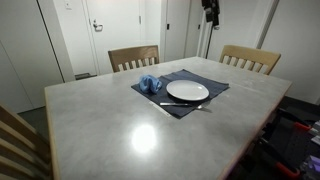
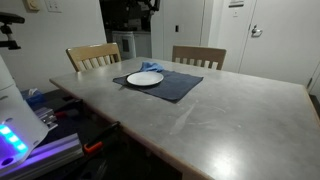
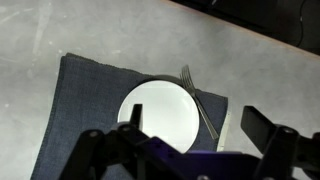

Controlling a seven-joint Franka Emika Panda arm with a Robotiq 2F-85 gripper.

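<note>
A white plate rests on a dark placemat on the table. In the wrist view, a fork lies at the right of the plate, partly on the placemat. Beyond the mat's edge there is a thin pale piece, mostly hidden by the gripper. A crumpled blue cloth sits on the mat in exterior view 1, also seen in exterior view 2 behind the plate. My gripper is open high above the setting, nothing between its fingers.
Wooden chairs stand around the table. A wide stretch of bare tabletop lies left of the mat in exterior view 1. Nothing tall stands on the table.
</note>
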